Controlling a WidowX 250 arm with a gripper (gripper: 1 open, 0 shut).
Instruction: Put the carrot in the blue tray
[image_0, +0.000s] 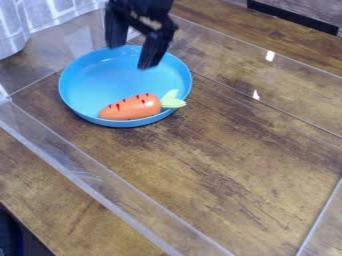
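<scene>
An orange toy carrot with dark stripes and a pale green top lies in the near part of the round blue tray, its leafy end reaching the right rim. Over the tray's far side hangs my dark gripper, blurred. Its two fingers stand apart with blue tray showing between them, clear of the carrot. Part of the tray's back edge is hidden behind the gripper.
Brown wooden table lies bare to the right and in front of the tray. Something clear and crinkled stands at the far left corner. A dark patterned surface is at the back right.
</scene>
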